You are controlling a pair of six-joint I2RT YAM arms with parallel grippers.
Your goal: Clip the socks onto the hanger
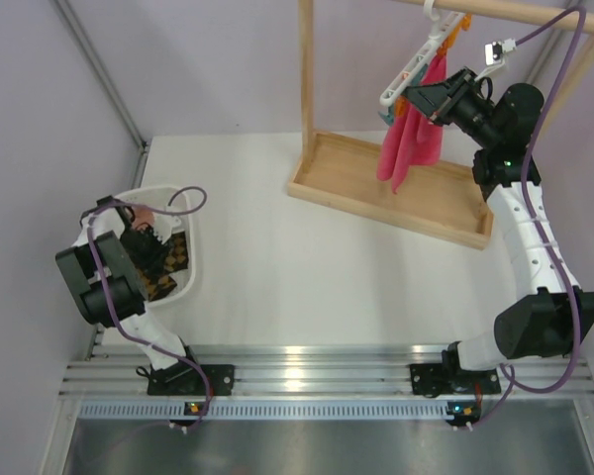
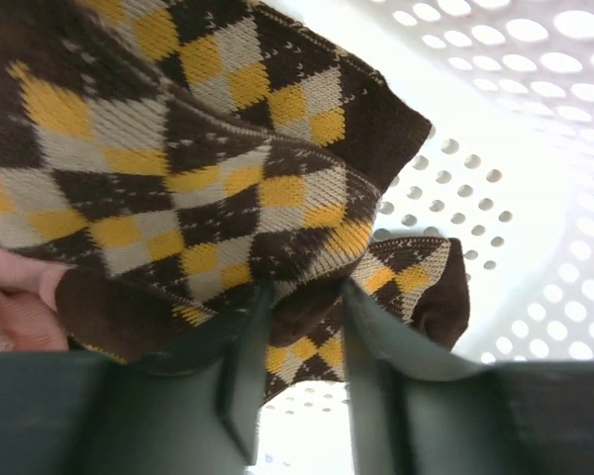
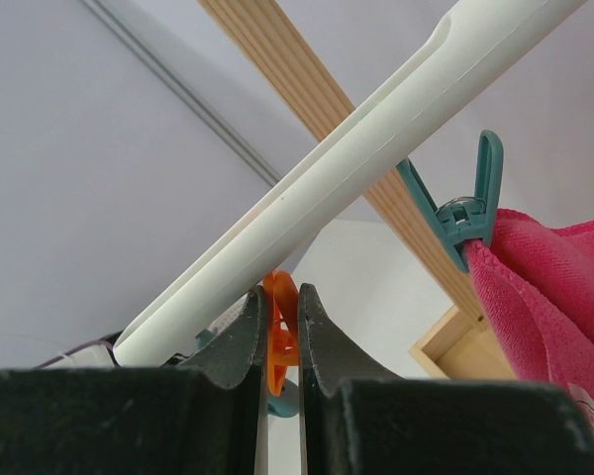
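Note:
In the left wrist view my left gripper is partly open, its blurred fingertips either side of the lower edge of a brown, yellow and grey checked sock. Another checked sock piece lies just beyond, and a pink cloth shows at the left. In the right wrist view my right gripper is shut on an orange clip under the white hanger. A teal clip holds a pink cloth. In the top view, a pink cloth hangs below the hanger.
The white perforated basket stands at the table's left, its wall close to the left gripper. A wooden rack with a tray base carries the hanger at the back right. The table middle is clear.

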